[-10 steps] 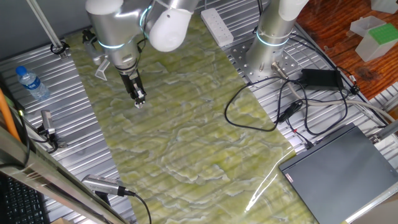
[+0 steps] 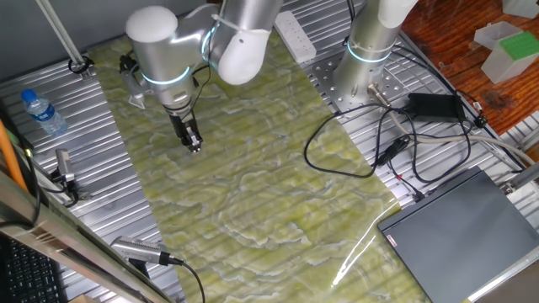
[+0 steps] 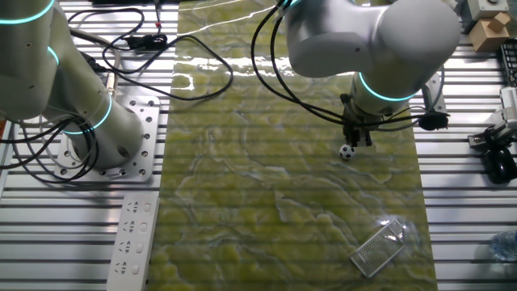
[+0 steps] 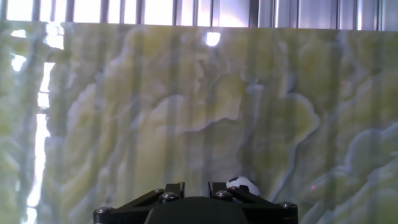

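Note:
Low over the green marbled mat (image 2: 244, 202) my gripper (image 3: 358, 139) points down, its two fingers apart with a narrow gap between them. In the wrist view a small black-and-white ball (image 4: 244, 184) shows beside the right-hand finger, outside the gap and partly hidden by the gripper. Exterior view 2 has the same ball (image 3: 346, 152) just below one fingertip; whether they touch I cannot tell. Exterior view 1 shows the gripper (image 2: 193, 146) over the mat's left part, with small white spots at its tip.
A flat clear-and-white grater-like item (image 3: 378, 249) lies on the mat. A power strip (image 3: 132, 241), a looped black cable (image 2: 307, 151) and a laptop (image 2: 467, 240) border it. A water bottle (image 2: 44, 113) stands at the left. The mat's middle is clear.
In exterior view 1 the arm and gripper have shifted slightly right and downward in the picture. The surroundings look the same.

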